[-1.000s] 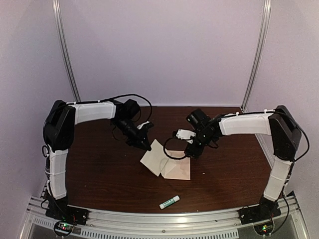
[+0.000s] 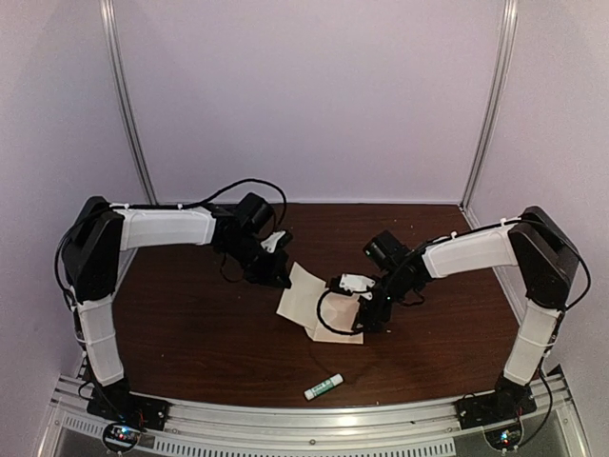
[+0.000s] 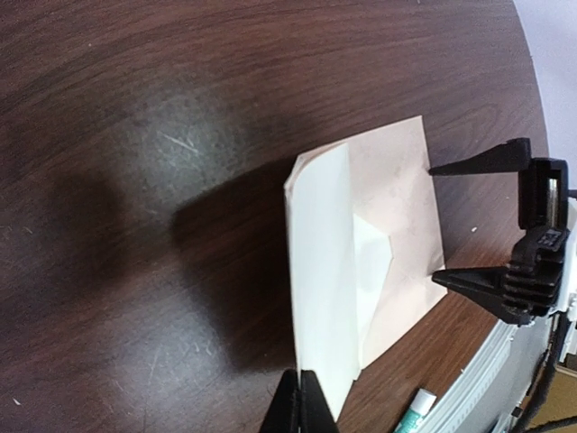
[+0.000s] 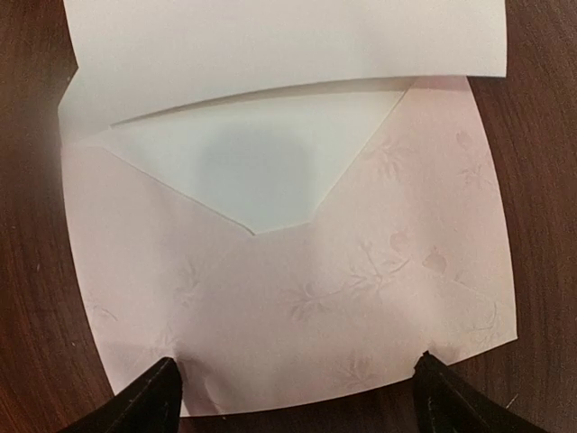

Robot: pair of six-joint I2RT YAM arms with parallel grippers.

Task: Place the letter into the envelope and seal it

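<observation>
The cream letter [image 2: 303, 290] slants up from the envelope's left side, its outer edge pinched in my left gripper, which is shut. Seen from the left wrist, the letter [image 3: 322, 253] curves over the near part of the pink envelope [image 3: 392, 162]. The envelope [image 4: 361, 298] lies flat with a pale V-shaped opening, and the letter's straight edge [image 4: 297, 45] hangs across the top of that V. My right gripper is open, its two fingers apart at the envelope's right edge. Whether the letter's edge is inside the opening, I cannot tell.
A green and white glue stick [image 2: 324, 387] lies on the dark table [image 2: 209, 343] near the front rail. Free table surrounds the papers to the left and behind. Side walls close off the workspace.
Over the last second my left gripper and the letter have shifted slightly right. My right gripper has come forward along the envelope's right side.
</observation>
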